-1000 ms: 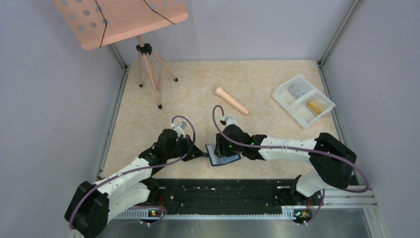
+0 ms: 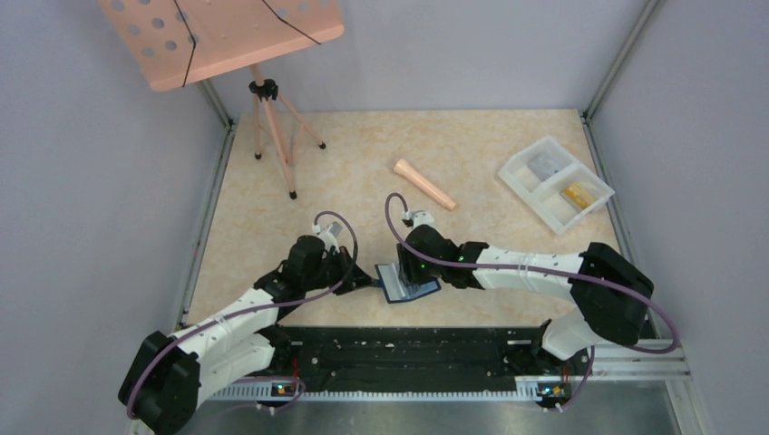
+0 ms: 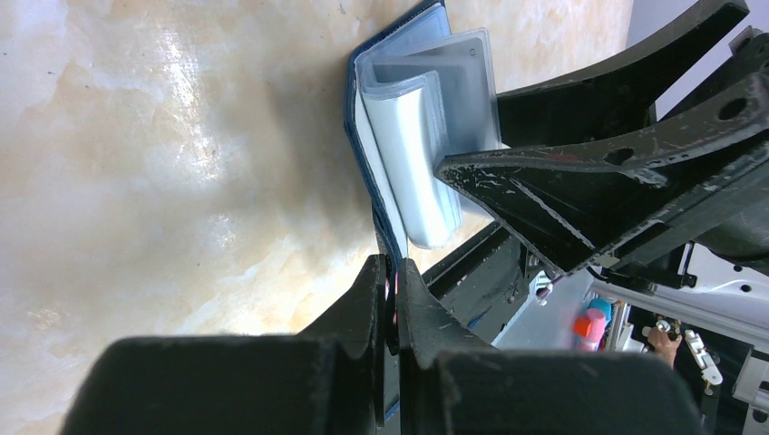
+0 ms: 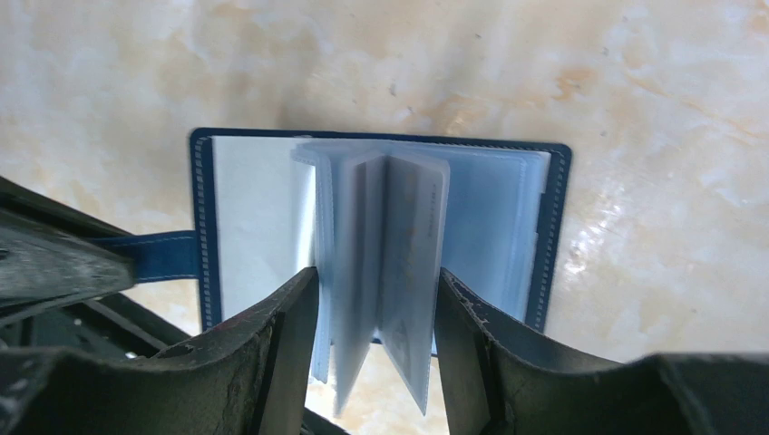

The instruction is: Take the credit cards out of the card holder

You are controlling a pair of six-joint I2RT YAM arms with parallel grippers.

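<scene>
The card holder (image 2: 392, 283) lies open near the table's front, dark blue cover with clear plastic sleeves (image 4: 408, 236) standing up from it. My left gripper is shut on the holder's dark blue strap at its left side. My right gripper is over the holder, part open, its fingers either side of the upright sleeves; whether it grips them is unclear. In the left wrist view its black fingers sit against the sleeves. I cannot make out any card for certain.
A pink cylinder (image 2: 424, 185) lies behind the grippers. A white divided tray (image 2: 530, 195) is at the right, a pink stand (image 2: 272, 127) at the back left. The table's front edge is close below the holder.
My right gripper has shifted very slightly left and up in the top view over the holder. The left gripper has stayed in place.
</scene>
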